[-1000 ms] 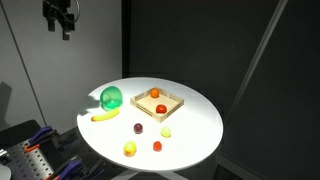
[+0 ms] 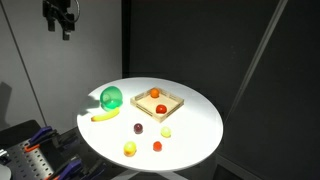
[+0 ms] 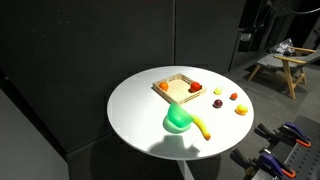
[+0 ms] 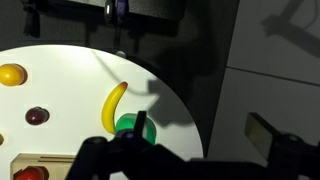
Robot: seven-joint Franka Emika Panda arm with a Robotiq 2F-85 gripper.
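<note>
High above the floor at the upper left of exterior view 1 is my gripper (image 2: 62, 27), far from the table and open. Its dark fingers stand wide apart in the wrist view, with nothing between them. On the round white table (image 2: 205, 125) lie a yellow banana (image 2: 105, 115), a green bowl (image 2: 111, 98), a dark plum-like fruit (image 2: 138, 129), an orange-yellow fruit (image 2: 130, 149), a small red fruit (image 2: 157, 146) and a yellow-green fruit (image 2: 166, 132). A shallow wooden box (image 2: 177, 107) holds an orange fruit (image 2: 155, 93) and a red one (image 2: 161, 109).
Bare tabletop extends on the box's far side from the bowl, as exterior view 2 also shows at the table's left part (image 3: 125, 113). Dark robot base parts (image 2: 30, 150) stand on the floor beside the table. A chair (image 3: 285, 65) is in the far background.
</note>
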